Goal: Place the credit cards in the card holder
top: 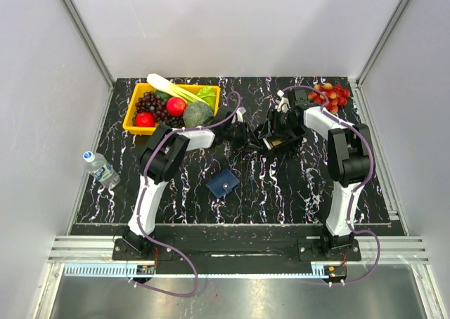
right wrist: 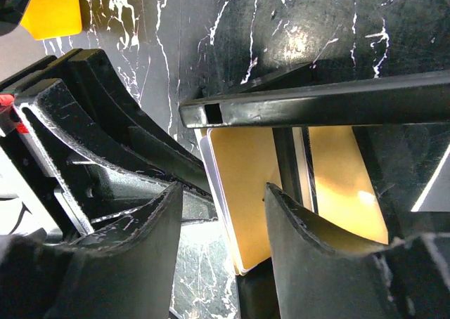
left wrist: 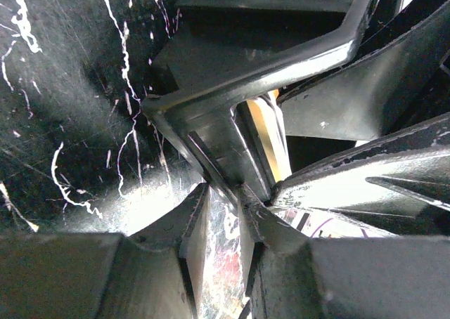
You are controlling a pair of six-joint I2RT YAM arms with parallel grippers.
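Observation:
A black card holder [top: 285,143] with tan cards lies at the back right of the counter. In the left wrist view my left gripper is shut on the lower edge of the holder [left wrist: 232,150], with a tan card edge [left wrist: 267,133] showing in its slot. In the right wrist view my right gripper stands open over a tan card [right wrist: 242,185] with a silvery edge; a second tan card [right wrist: 341,178] sits beside it in the black holder [right wrist: 316,98]. Whether that first card is fully seated I cannot tell.
A yellow basket [top: 129,119] of produce stands at the back left, red grapes [top: 334,94] at the back right. A blue wallet [top: 222,183] lies front centre, a water bottle [top: 100,168] at the left. The counter's front middle is otherwise clear.

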